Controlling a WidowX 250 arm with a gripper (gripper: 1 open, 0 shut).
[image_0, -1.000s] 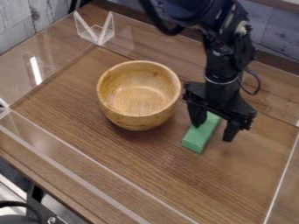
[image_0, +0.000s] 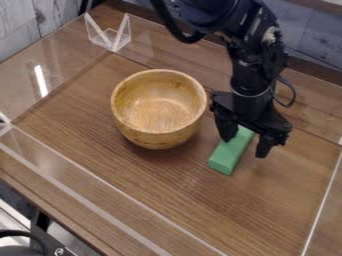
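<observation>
My gripper (image_0: 246, 128) is open, pointing down over a green rectangular block (image_0: 229, 154) that lies on the wooden table. Its fingers straddle the upper part of the block's area; whether they touch it I cannot tell.
A tan bowl (image_0: 158, 106) stands left of the block. A clear plastic object (image_0: 107, 36) is at the back left. The front and right of the table (image_0: 160, 210) are bare.
The arm and gripper have shifted very slightly to the left over the last second. The green block and bowl look unmoved.
</observation>
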